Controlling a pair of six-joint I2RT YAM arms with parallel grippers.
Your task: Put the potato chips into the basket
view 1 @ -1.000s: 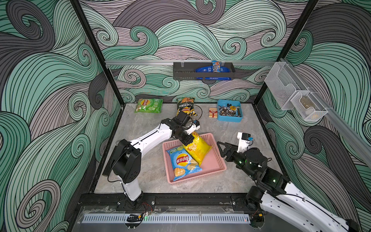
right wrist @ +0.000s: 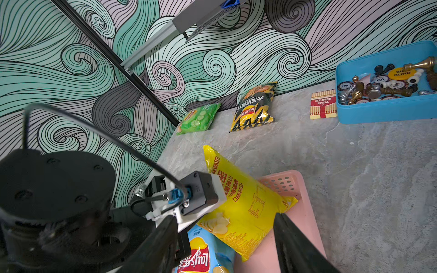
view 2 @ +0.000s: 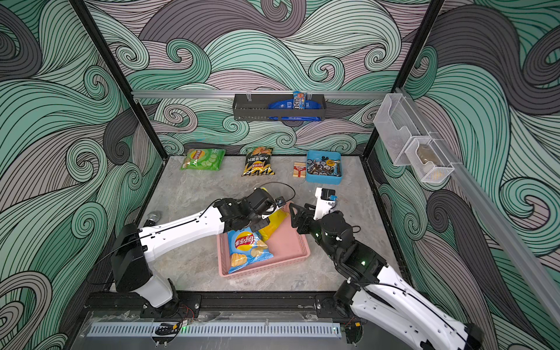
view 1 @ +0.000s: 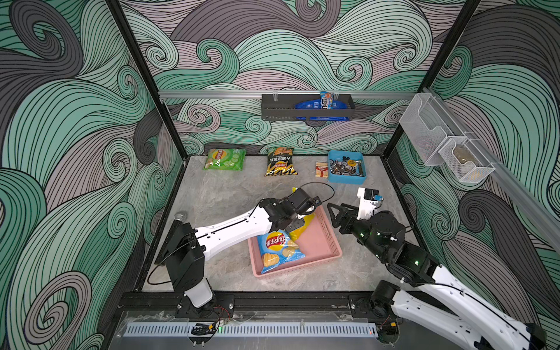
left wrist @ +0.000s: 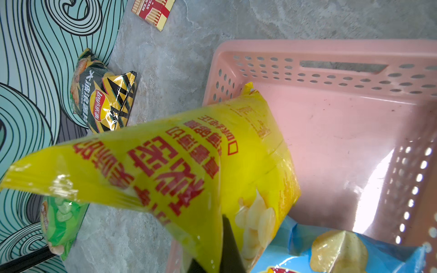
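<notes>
The pink basket (view 1: 334,240) sits at the table's front middle. A blue chip bag (view 1: 278,249) lies in its left part. A yellow chip bag (right wrist: 255,207) stands tilted over the basket's far right corner, its lower end inside and its upper end (left wrist: 54,177) raised beyond the rim. My left gripper is shut on a fold of this yellow bag; the bag partly hides its fingers. My right gripper stands open and empty to the right of the basket. A green chip bag (view 1: 224,159) and a black chip bag (view 1: 281,161) lie at the table's back.
At the back right are a blue bin (view 1: 346,179) of game pieces and a small card box (view 1: 321,169). A dark shelf (view 1: 280,110) with blue packets hangs on the rear rail. A black microphone lies left of the basket, and the basket's right inside is otherwise empty.
My left gripper has moved right and toward the front over the basket. The yellow bag, earlier lying more flat in the basket, is now turned and tilted up. The right arm has shifted slightly.
</notes>
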